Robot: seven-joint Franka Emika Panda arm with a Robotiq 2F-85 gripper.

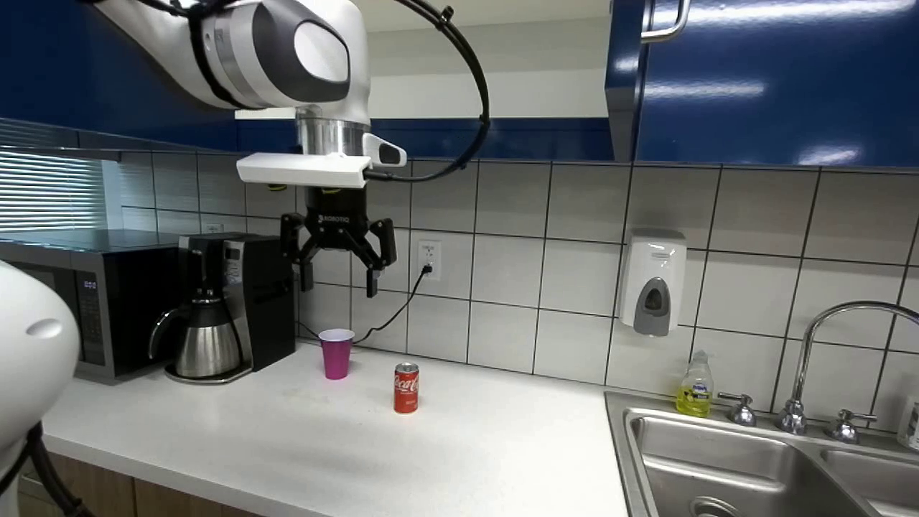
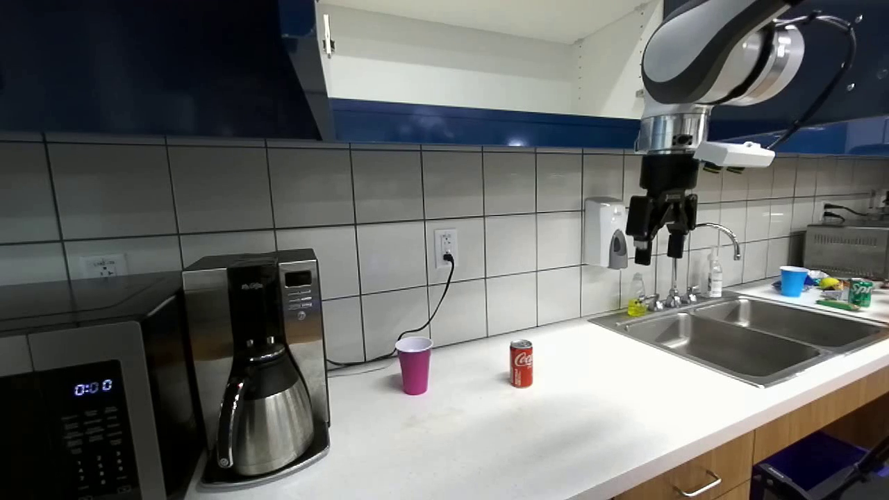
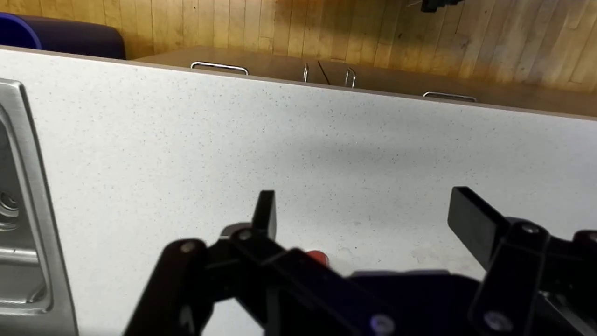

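Note:
High over the white counter (image 1: pixel 482 439), my gripper (image 1: pixel 339 280) hangs open and pointing down, with nothing between its fingers. A red Coca-Cola can (image 1: pixel 406 388) stands upright on the counter below it. To the left of the can, near the wall, is an upright pink cup (image 1: pixel 336 355). Exterior view 2 shows the can (image 2: pixel 521 364) and the cup (image 2: pixel 414 367) standing apart. In the wrist view only a bit of the can's red (image 3: pixel 319 257) peeks out behind a finger; the cup cannot be made out there.
A coffee maker (image 2: pixel 267 375) and a microwave (image 2: pixel 92 400) take up the left end. On the right are the sink (image 1: pixel 732 448), a yellow soap bottle (image 1: pixel 695 388) and a wall dispenser (image 1: pixel 654 283). The counter between can and sink is clear.

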